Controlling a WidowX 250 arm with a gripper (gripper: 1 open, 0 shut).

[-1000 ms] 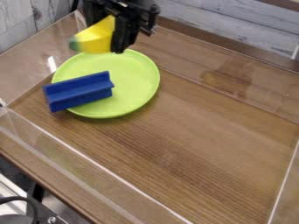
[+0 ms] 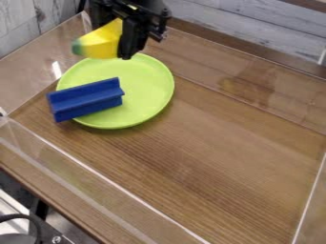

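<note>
My black gripper (image 2: 117, 34) hangs at the top centre of the camera view, shut on a yellow object (image 2: 99, 47) with a green end, held above the back of a green plate (image 2: 151, 98). A blue block (image 2: 86, 99) lies tilted on the plate's left front. The gripper hides part of the held object.
The plate sits on a wooden surface (image 2: 204, 162) with raised edges at left and right. The right half and front are clear. A black cable (image 2: 32, 227) runs at the lower left.
The gripper and yellow object have shifted very slightly; the plate and blue block look unchanged.
</note>
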